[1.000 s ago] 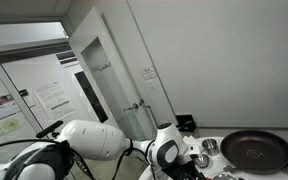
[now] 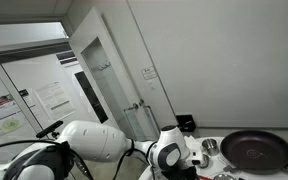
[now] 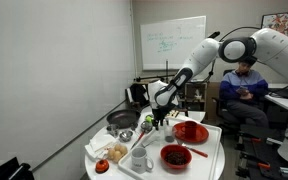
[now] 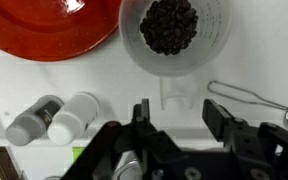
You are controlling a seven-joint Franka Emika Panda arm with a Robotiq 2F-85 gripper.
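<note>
In the wrist view, a clear cup [image 4: 134, 42] holding dark beans [image 4: 169, 25] sits at the top middle. Its see-through handle [image 4: 176, 92] points down the picture toward my gripper. The two dark fingers stand well apart, one to either side of the handle's line, and nothing is clasped between them. Exterior view 2 has the white arm [image 3: 165, 97] reaching down over the far part of the table; the fingertips are too small there to judge. In exterior view 1 the arm's wrist [image 2: 170, 148] hides the fingers.
A red plate [image 4: 44, 28] lies beside the cup, two shakers [image 4: 76, 118] are at the left, and a wire-handled utensil [image 4: 246, 97] is at the right. A dark pan [image 2: 254, 150] stands near the wall. Nearer exterior view 2 are a red bowl [image 3: 176, 165] and white mug [image 3: 139, 157].
The arm's wrist has shifted slightly to the right in exterior view 1. The pan and the metal pots beside it stay where they were.
</note>
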